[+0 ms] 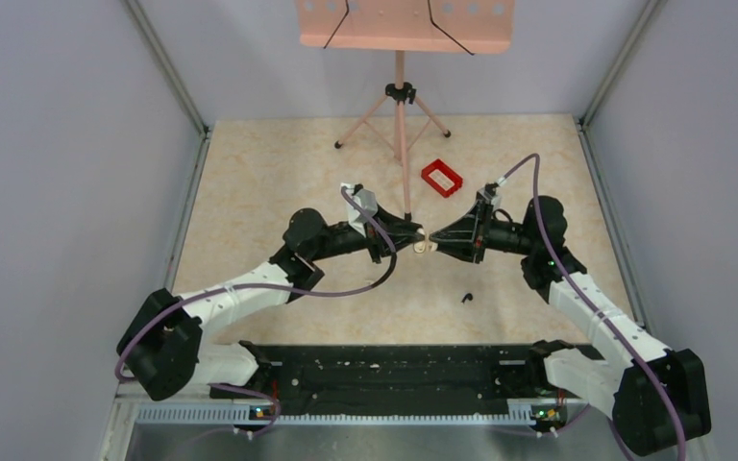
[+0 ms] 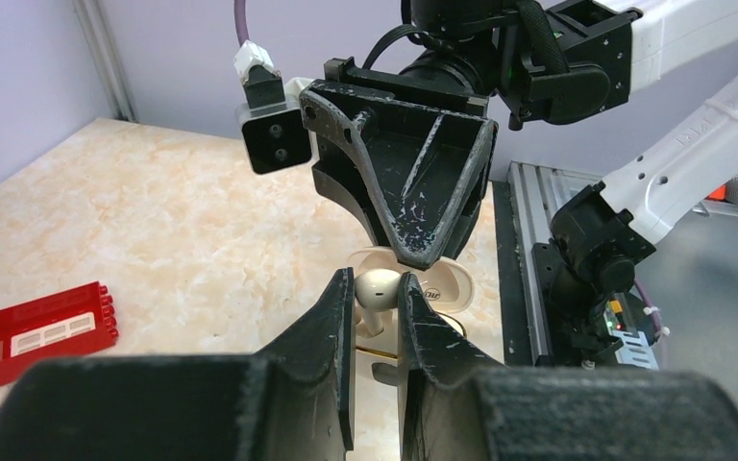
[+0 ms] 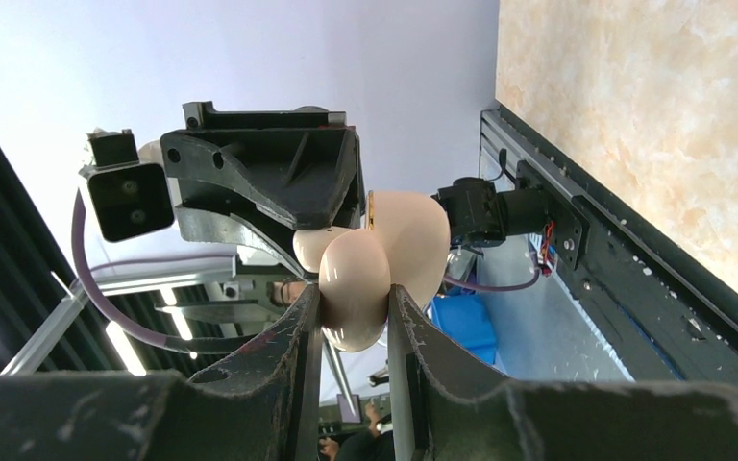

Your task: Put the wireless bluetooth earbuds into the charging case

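Both grippers meet over the middle of the table. My left gripper is shut on a small cream rounded piece; behind it shows the open cream charging case, whose lid interior carries a printed logo. My right gripper is shut on a glossy cream piece, which partly hides the other cream parts at the left gripper's tips. Whether an earbud sits inside a slot of the case I cannot tell.
A red tray lies at the back, near the legs of a pink music stand. A small dark object lies at the front right.
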